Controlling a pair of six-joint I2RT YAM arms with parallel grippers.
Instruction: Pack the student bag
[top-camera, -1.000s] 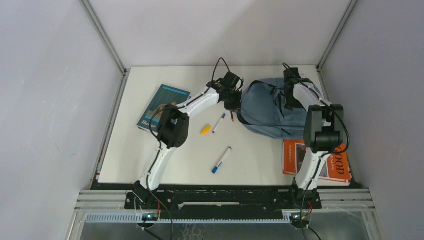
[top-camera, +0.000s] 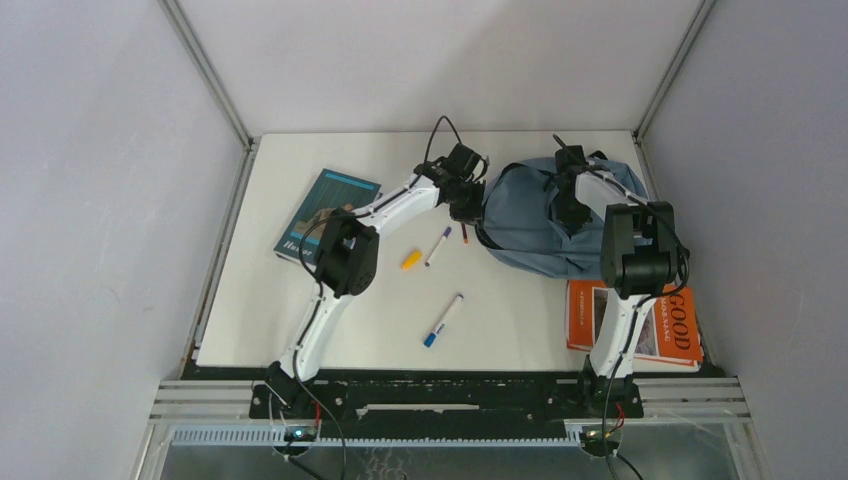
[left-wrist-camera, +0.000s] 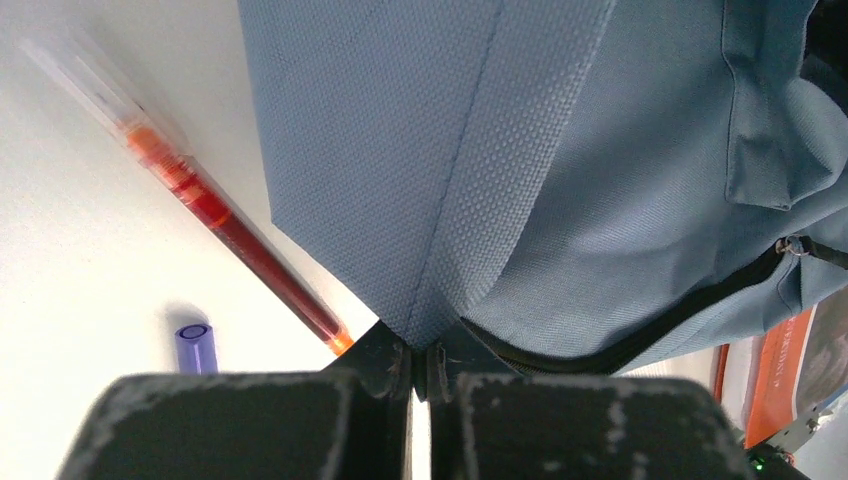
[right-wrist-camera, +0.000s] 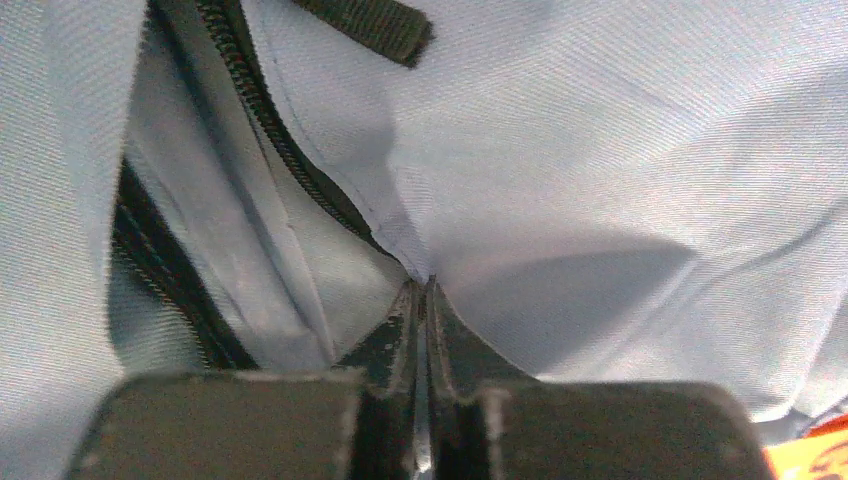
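Note:
The blue-grey bag (top-camera: 530, 225) lies on its side at the table's right, its black zip line curving along the left. In the left wrist view, the bag's edge (left-wrist-camera: 400, 200) runs down between the fingertips of my left gripper, which is shut on it. My right gripper is at the bag's fabric, its fingertips close together beside the end of a black zip (right-wrist-camera: 290, 140). Folds meet at those tips, but whether cloth is pinched there is unclear. A dark teal book (top-camera: 335, 200) lies at the left.
Orange books (top-camera: 580, 315) lie front right, partly under the right arm. A yellow piece (top-camera: 411, 259), a purple-capped marker (top-camera: 438, 246), a blue-capped marker (top-camera: 444, 320) and a red pen (left-wrist-camera: 250, 250) lie left of the bag. The front middle of the table is bare except for the blue-capped marker.
My right gripper has shifted left and toward the front over the bag, and the fabric near it is bunched differently, with its right part raised. The left arm looks unmoved.

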